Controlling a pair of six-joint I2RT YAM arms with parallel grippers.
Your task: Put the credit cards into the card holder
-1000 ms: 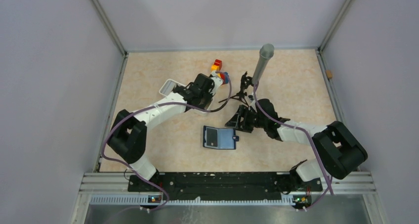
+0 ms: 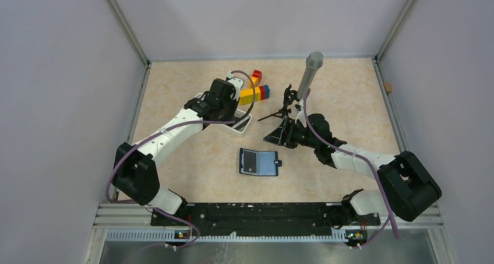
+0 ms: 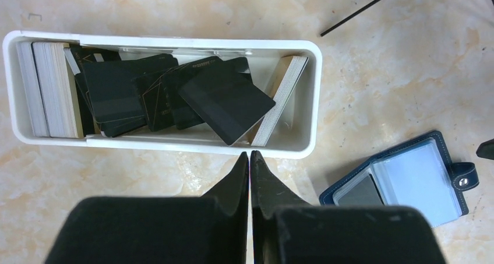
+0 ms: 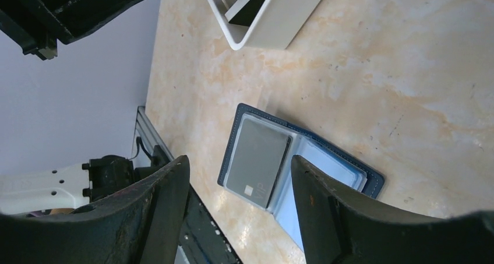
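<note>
Several black cards (image 3: 227, 101) lie overlapped in a long white tray (image 3: 204, 44), between stacks of pale-edged cards (image 3: 49, 89). My left gripper is shut in front of the tray's near wall, and nothing shows between its fingertips. On the table the blue card holder (image 2: 267, 162) lies open, its strap to the right; a dark grey card (image 4: 259, 159) sits in its left clear pocket, and the right pocket looks empty. My right gripper stands open, apart from the holder, with bare space between its fingers.
Behind the tray are coloured toy blocks (image 2: 250, 95). A grey microphone (image 2: 310, 71) on a small tripod stands behind my right gripper. Table to the right and around the holder is clear.
My left arm has drawn back leftward over the tray, exposing its right end and more blocks. My right gripper has shifted up a little, away from the holder. The holder has not moved.
</note>
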